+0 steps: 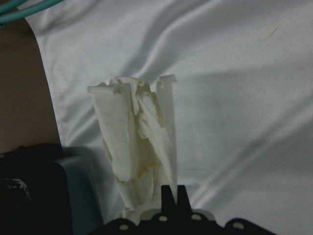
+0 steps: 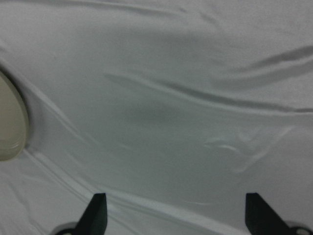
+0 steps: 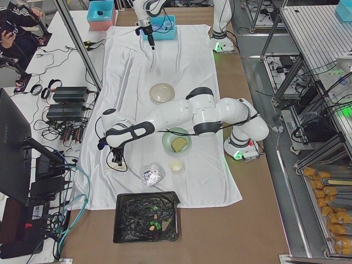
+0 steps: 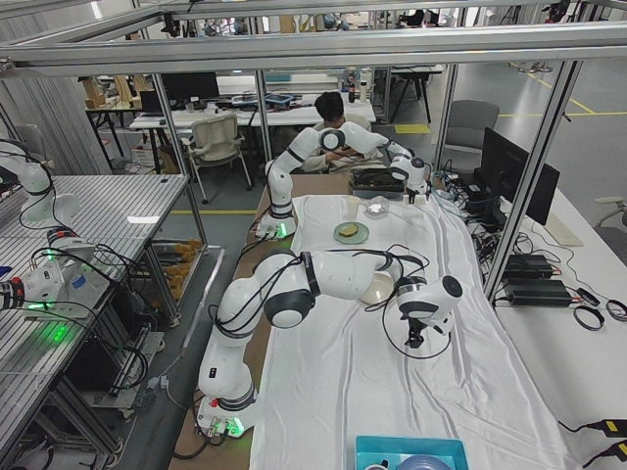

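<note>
A crumpled cream paper (image 1: pixel 134 132) stands upright in the left wrist view, with my left gripper shut on its lower part. In the camera left view that gripper (image 3: pixel 117 159) is low over the cloth, left of the foil ball (image 3: pixel 151 175). My right gripper stands open and empty over bare cloth; the rim of a beige plate (image 2: pixel 14 122) shows at its left. The green plate (image 4: pixel 351 241) holds a yellowish piece (image 3: pixel 179 144).
A black-lined bin (image 3: pixel 146 235) sits at the front edge beyond the cloth. A blue box (image 4: pixel 409 450) is at the far end. A cream cup (image 3: pixel 176 165) stands below the green plate. The cloth's middle is largely clear.
</note>
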